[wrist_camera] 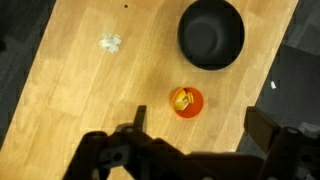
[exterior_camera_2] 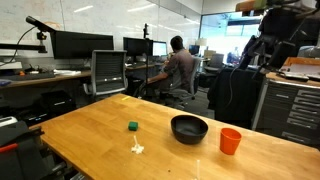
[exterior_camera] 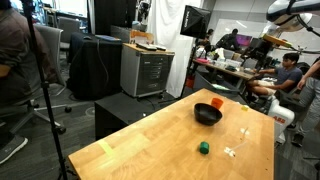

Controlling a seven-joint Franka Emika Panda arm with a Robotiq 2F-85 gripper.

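High above the wooden table, my gripper stands open, its fingers well apart and nothing held between them. Beneath it in the wrist view is an orange cup (wrist_camera: 196, 110) with yellow pieces inside. A black bowl (wrist_camera: 211, 34) sits beside the cup. In exterior view 2, the cup (exterior_camera_2: 230, 141) is upright to the right of the bowl (exterior_camera_2: 189, 130). A small green object (exterior_camera_2: 133, 126) and a white, irregular piece (exterior_camera_2: 137, 148) lie on the tabletop, apart from both.
The wooden table (exterior_camera: 150, 152) is broadly clear on the side away from the bowl. A thin white item (exterior_camera_2: 197, 167) lies near its edge. Cabinets, chairs and seated people stand beyond the table.
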